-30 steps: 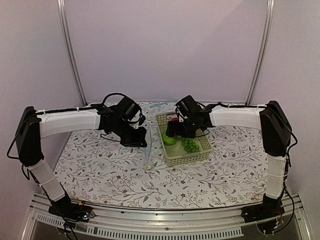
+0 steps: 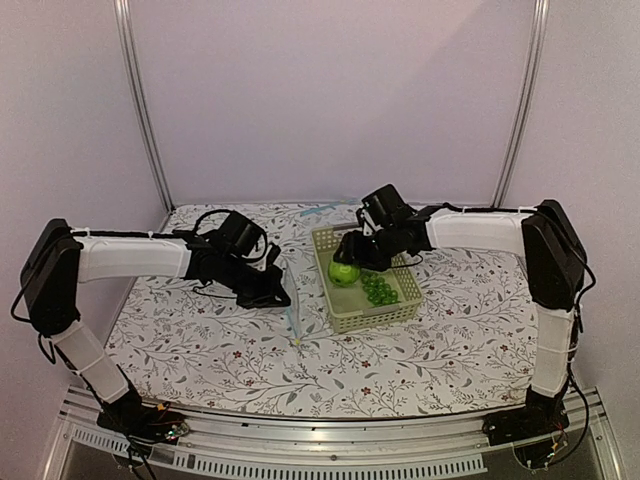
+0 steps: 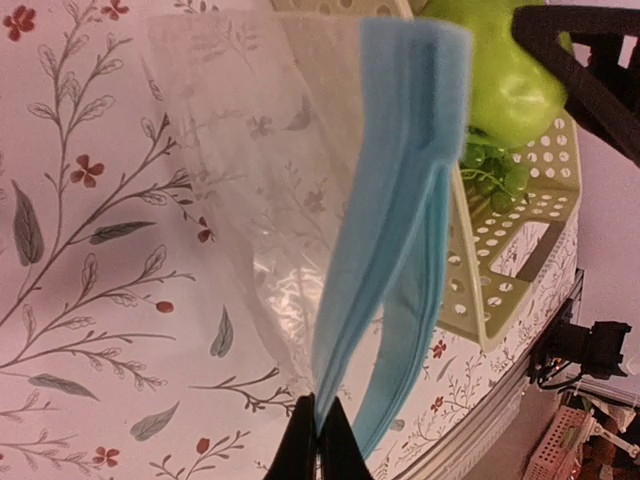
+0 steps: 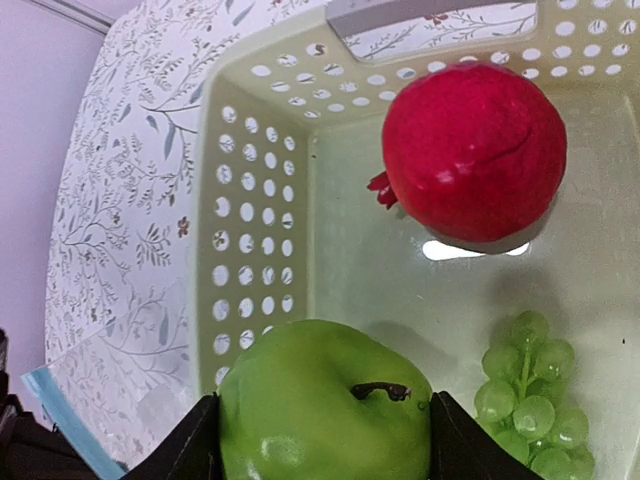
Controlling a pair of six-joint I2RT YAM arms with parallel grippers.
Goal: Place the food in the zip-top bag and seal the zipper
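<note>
My left gripper is shut on the blue zipper strip of the clear bag (image 3: 250,180), which hangs beside the plastic basket. My right gripper has its fingers around a green apple at the basket's left side. Also in the basket (image 4: 205,250) are a red pomegranate (image 4: 470,150) and a bunch of green grapes (image 4: 530,400). In the top view the pomegranate is hidden behind the right arm.
The patterned table (image 2: 440,370) is clear in front of the basket and at the far left. A metal rail runs along the front edge.
Both arms have shifted slightly, the left one downward in the top view. The right gripper and the green apple sit a little higher and further right than about a second ago.
</note>
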